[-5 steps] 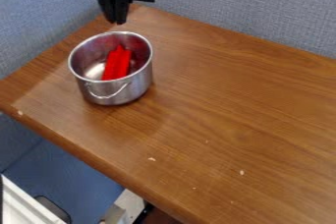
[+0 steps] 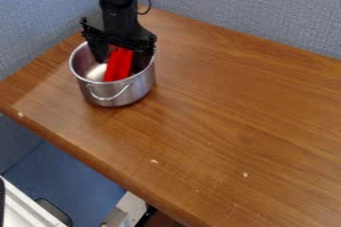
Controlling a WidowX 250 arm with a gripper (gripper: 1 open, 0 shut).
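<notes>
A steel pot [image 2: 115, 89] with a wire handle stands at the left side of the wooden table. Inside it lies a red object [image 2: 119, 64], partly hidden. My black gripper [image 2: 118, 44] is low over the pot, its open fingers reaching into it around the upper part of the red object; whether they touch it cannot be told.
The table [image 2: 240, 121] is clear to the right and front. Grey padded walls border the back and left. Below the table's left edge are a blue surface and some white frames at the lower left.
The gripper has come down from above and behind the pot to inside its rim at the red object. The pot has stayed in place.
</notes>
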